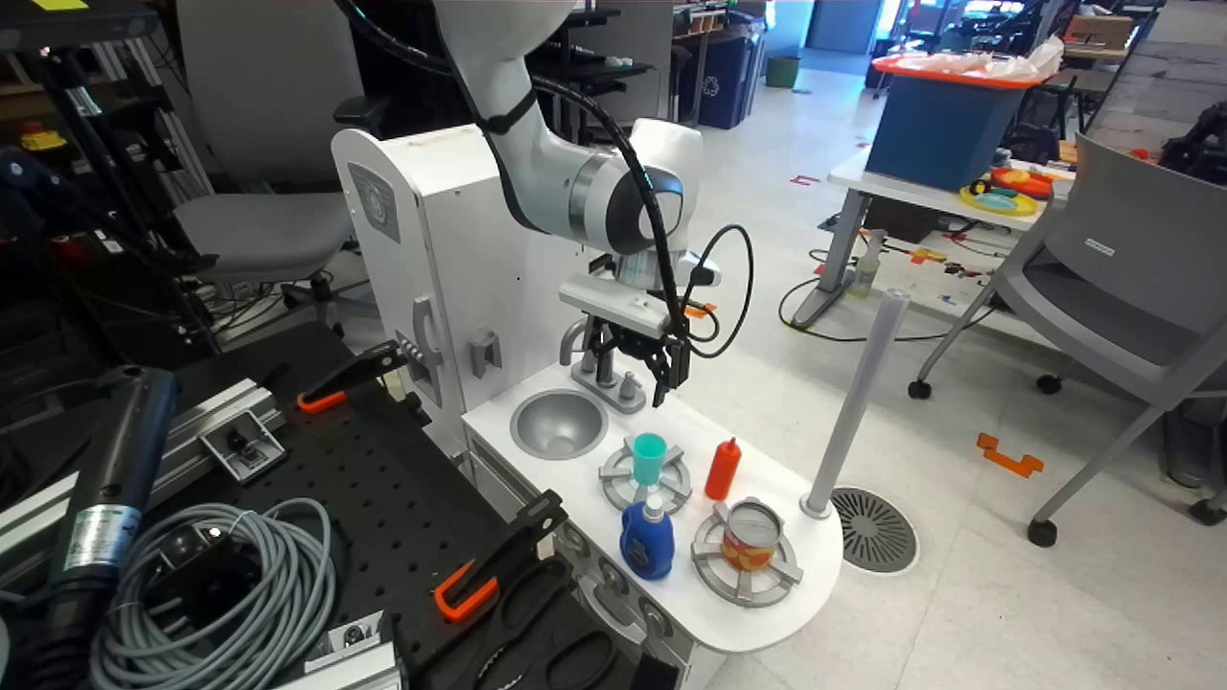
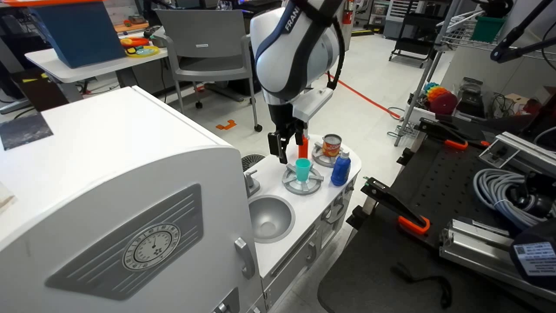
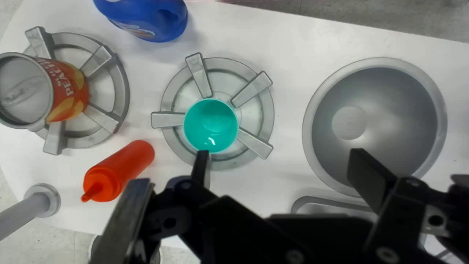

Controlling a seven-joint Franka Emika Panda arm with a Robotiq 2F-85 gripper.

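Observation:
Above the back of the toy kitchen counter [image 1: 495, 416], near the faucet [image 1: 605, 374], my gripper [image 1: 627, 379] hangs open and empty. In the wrist view its fingers are spread wide, one near the cup's edge and the other over the sink's rim. A teal cup [image 3: 211, 125] stands upright on a grey burner [image 3: 263, 125]. The red squeeze bottle [image 1: 724, 470] stands beside that burner. On the other burner sits an orange-labelled can [image 1: 750, 539]. A blue detergent bottle [image 1: 647, 540] stands at the counter's front edge.
The sink [image 3: 378, 118] is empty. A grey post [image 1: 857, 402] rises at the counter's far end. The tall white cabinet [image 1: 506, 264] borders the sink side, and a black workbench [image 1: 391, 483] with tools and cable lies in front.

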